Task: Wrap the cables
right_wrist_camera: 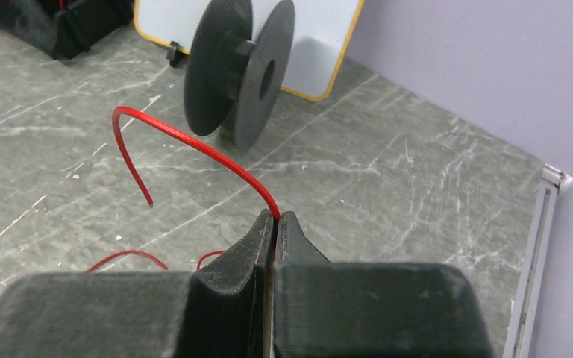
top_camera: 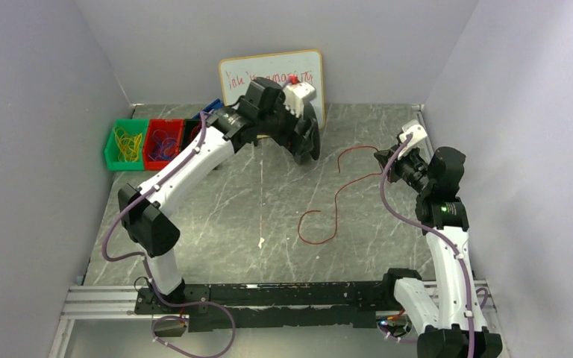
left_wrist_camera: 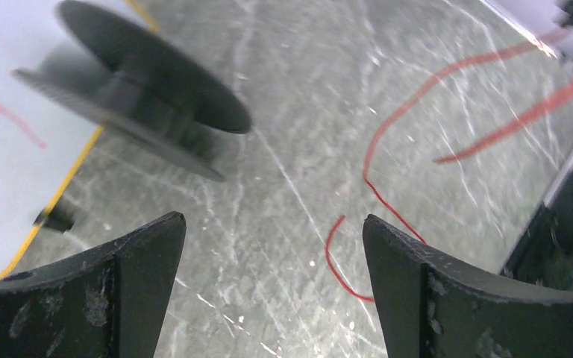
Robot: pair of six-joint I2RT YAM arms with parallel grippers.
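A red cable point(top_camera: 336, 216) snakes over the grey table, one part raised to my right gripper point(top_camera: 381, 155), which is shut on it at the table's right; the cable point(right_wrist_camera: 224, 160) arcs up from the fingertips. My left gripper is open, empty between its fingers, high near a black spool point(right_wrist_camera: 265, 89) that stands before the whiteboard. The left arm partly hides the spool in the top view.
A whiteboard point(top_camera: 239, 74) leans at the back. Green point(top_camera: 110, 153), red point(top_camera: 154, 164) and black point(top_camera: 188, 134) bins with cables stand back left. The middle and front of the table are clear except for the red cable.
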